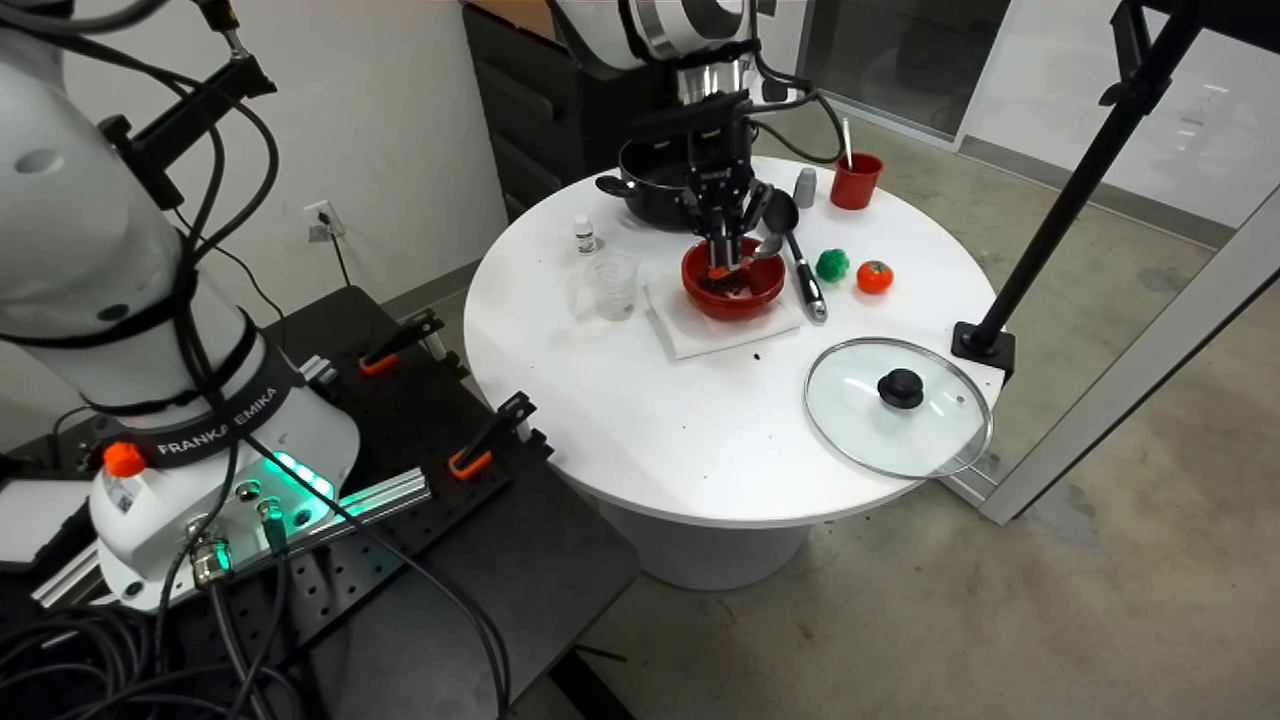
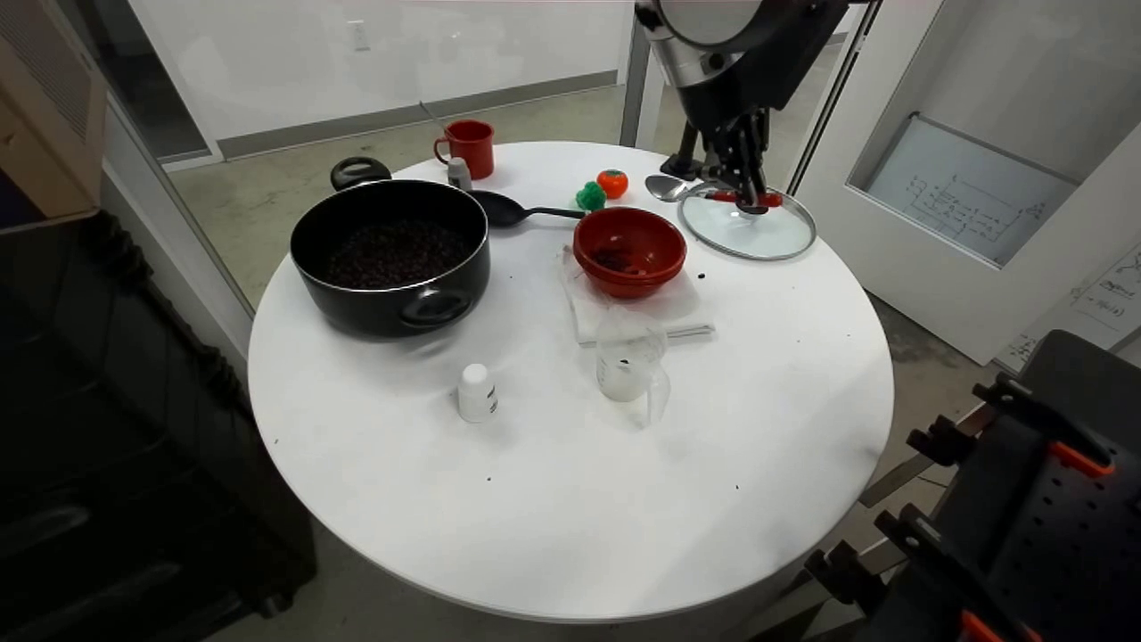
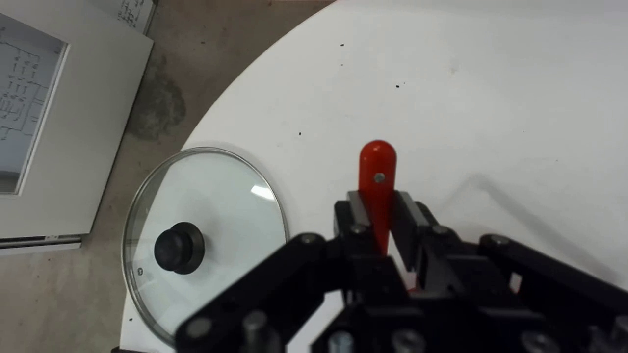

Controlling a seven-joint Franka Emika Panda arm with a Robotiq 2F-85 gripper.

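Observation:
My gripper is shut on the red handle of a spoon, whose rounded end sticks out past the fingers in the wrist view. In exterior view 2 the spoon's metal bowl points left, held in the air clear of the table. From exterior view 1 my gripper overlaps the red bowls, while exterior view 2 has it in line with the glass lid; its exact height cannot be told. The stacked red bowls rest on a folded white cloth, dark bits inside. A black pot contains dark beans.
The glass lid lies near the table edge. A measuring cup, white bottle, black ladle, green broccoli, tomato and red mug surround the bowls. The table's front in exterior view 2 is clear.

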